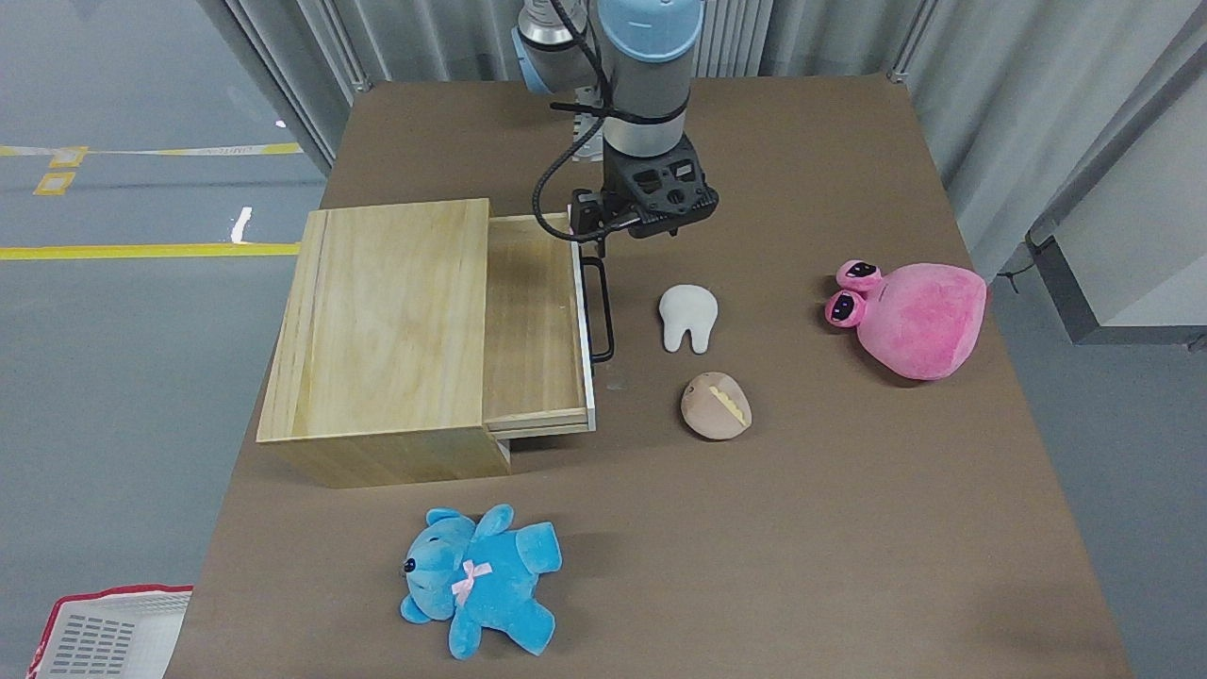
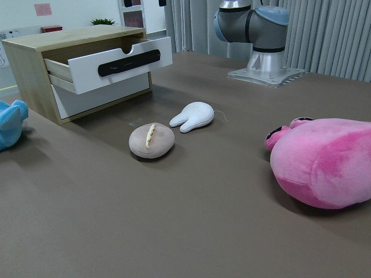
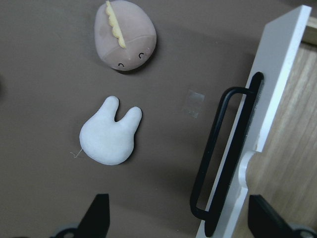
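My gripper (image 1: 634,232) hangs over the open top drawer's front, near its back end; in the wrist view its fingers (image 3: 99,215) are spread wide with nothing between them. The wooden cabinet (image 1: 373,328) has a white drawer front (image 2: 87,75) with a black handle (image 3: 215,134) below the gripper. Right of it lie a white tooth-shaped plush (image 1: 687,311) and a round beige plush (image 1: 715,407) with a pale crest. A pink plush (image 1: 918,322) lies farther right.
A blue bear plush (image 1: 487,583) lies in front of the cabinet. A basket (image 1: 113,634) stands on the floor off the table's left edge. The right front of the table (image 1: 860,543) is clear.
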